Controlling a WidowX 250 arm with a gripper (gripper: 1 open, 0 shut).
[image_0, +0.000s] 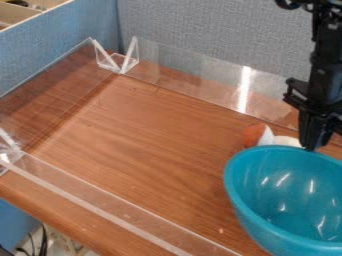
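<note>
My black gripper (313, 130) is at the right, low over the back rim of a large teal bowl (274, 205), its fingers pointing down and close together, partly cut off by the frame edge. A small white and orange object (259, 136) lies just behind the bowl at its left back, partly hidden. I cannot see anything held between the fingers.
The wooden table (134, 140) is clear across its middle and left, edged by transparent plastic walls with white corner brackets (116, 60). A grey padded wall stands behind, a blue-grey panel at the left.
</note>
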